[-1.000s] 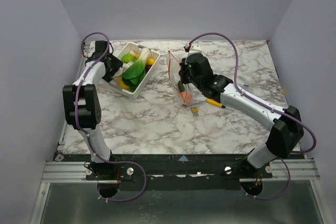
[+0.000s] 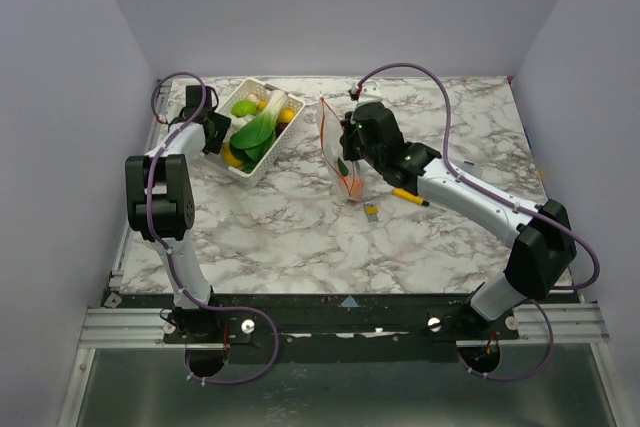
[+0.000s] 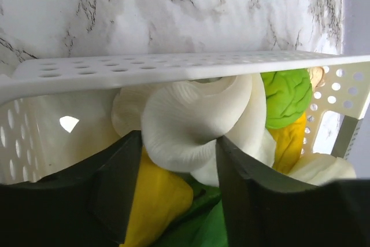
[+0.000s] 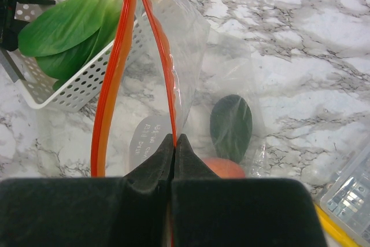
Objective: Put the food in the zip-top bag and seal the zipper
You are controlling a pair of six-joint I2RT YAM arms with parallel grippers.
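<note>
A white perforated basket (image 3: 87, 70) at the back left holds a bok choy (image 2: 257, 130), a green cabbage (image 3: 286, 96), yellow items and a white mushroom-like piece (image 3: 191, 114). My left gripper is in the basket, its fingers part open at either side of the white piece; whether it grips is unclear. My right gripper is shut on the red-orange zipper edge of the upright clear bag (image 4: 185, 85). Inside the bag show a dark green item (image 4: 230, 125) and a peach-coloured item (image 4: 222, 166).
Right of the bag lie a yellow-handled tool (image 2: 408, 196) and a clear plastic container (image 4: 350, 201). A small yellow-topped object (image 2: 371, 213) lies in front. The front middle of the marble table is clear.
My left gripper has shifted slightly at the basket's left end. The right arm and the bag look almost unchanged.
</note>
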